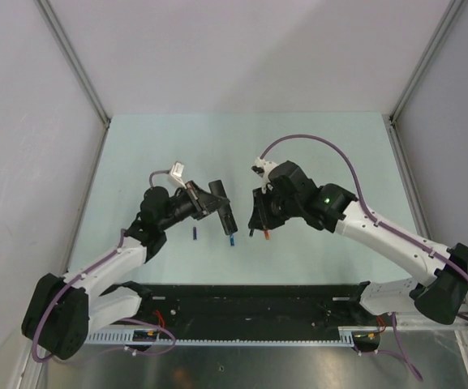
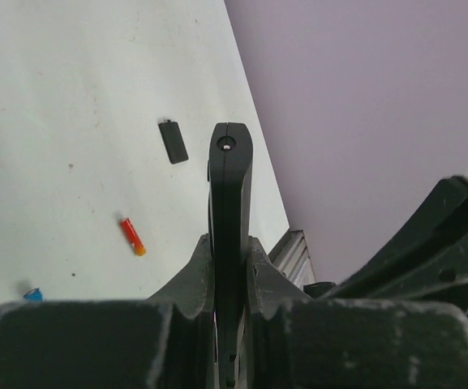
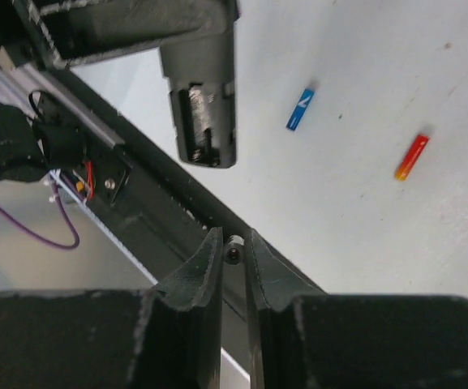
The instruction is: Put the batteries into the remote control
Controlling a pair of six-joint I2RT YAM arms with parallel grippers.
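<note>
My left gripper (image 1: 211, 197) holds the black remote upright between its fingers, its open battery bay (image 3: 203, 121) showing in the right wrist view. My right gripper is shut on a small cylindrical battery (image 3: 234, 247), held end-on at its fingertips a little right of the remote. Blue batteries (image 3: 300, 109) and an orange-red battery (image 3: 412, 156) lie on the white board below.
A black rectangular piece (image 2: 173, 141) lies on the board, seen beyond the remote in the left wrist view. The back of the board (image 1: 242, 130) is clear. A dark edge runs along the front.
</note>
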